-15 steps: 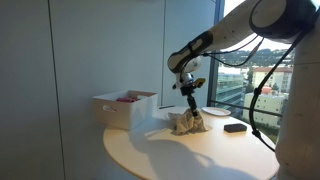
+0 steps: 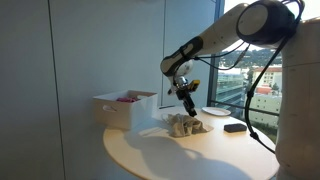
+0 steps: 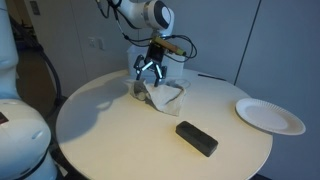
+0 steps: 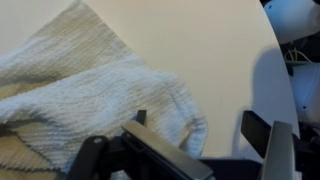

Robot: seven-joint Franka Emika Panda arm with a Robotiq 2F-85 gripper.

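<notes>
A crumpled beige-grey cloth (image 2: 186, 126) lies on the round white table. Its pale, ribbed weave fills the left of the wrist view, where one corner of the cloth (image 4: 95, 85) spreads flat and darker folds show at lower left. Just above it hangs my gripper (image 2: 188, 106), pointing down. The fingers stand wide apart in the wrist view; my gripper is open, with a cloth edge below the left finger and bare table towards the right one. From the opposite side, the cloth (image 3: 166, 98) appears beneath the gripper, partly covered by it.
A white box (image 2: 117, 112) with reddish-purple contents stands at the table's far left in exterior view 1. A black block (image 3: 197, 138) and a white plate (image 3: 269, 116) rest on the other side. The table's front (image 3: 110, 140) is clear.
The cloth stood bunched up to the gripper a second ago; now it lies lower and more spread. My gripper has let go and is apart from its top.
</notes>
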